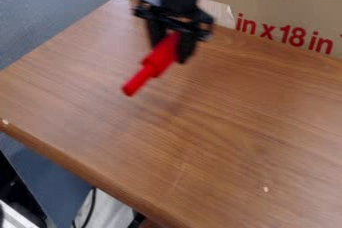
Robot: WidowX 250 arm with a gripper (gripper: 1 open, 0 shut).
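My black gripper (171, 34) hangs over the back left part of the wooden table, shut on a red elongated object (152, 64). The object slants down and to the left from the fingers and looks raised above the tabletop. Both are blurred, so the fingertips are hard to make out.
A cardboard box (287, 2) with red print stands along the back edge. The table's left edge drops toward a grey-blue surface, with cables and white items below at the lower left. The middle and right of the tabletop are clear.
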